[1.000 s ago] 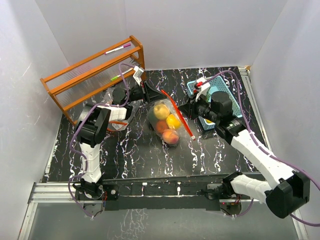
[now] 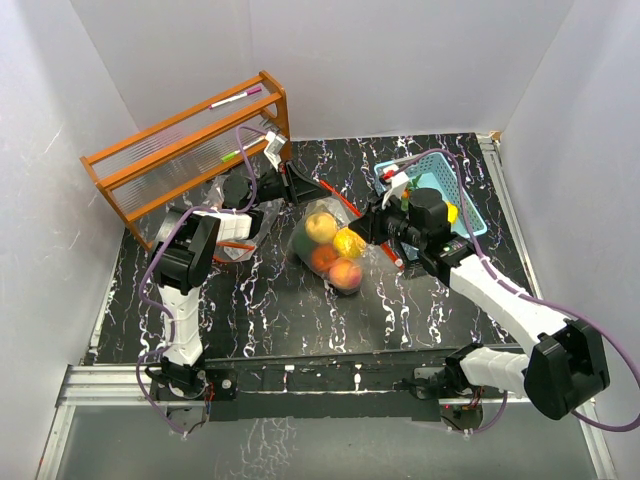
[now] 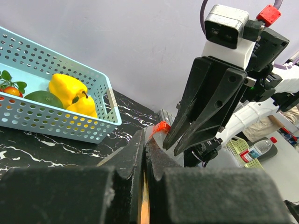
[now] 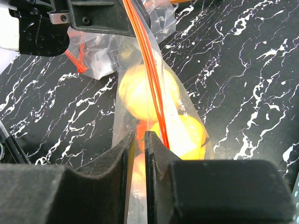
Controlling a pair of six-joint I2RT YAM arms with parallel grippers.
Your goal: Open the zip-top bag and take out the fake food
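The clear zip bag [image 2: 330, 262] with several pieces of fake fruit hangs between my grippers. My left gripper [image 2: 315, 192] is shut at one end of the red zip strip [image 4: 152, 79]; the bag's edge runs from it. My right gripper [image 2: 365, 228] is shut on the bag near that strip, lower along it. In the right wrist view yellow and orange fruit [image 4: 145, 93] show through the plastic, below the red strip. Whether the zip is open cannot be told.
A light blue basket [image 3: 51, 119] holding fake vegetables stands at the right rear. A second plastic bag [image 2: 240, 243] lies left, by a wooden rack [image 2: 180, 130]. Marble surface is clear toward the front.
My right gripper has moved slightly toward the front, and the bag with its red strip and fruit has shifted slightly right. My left gripper has stayed put.
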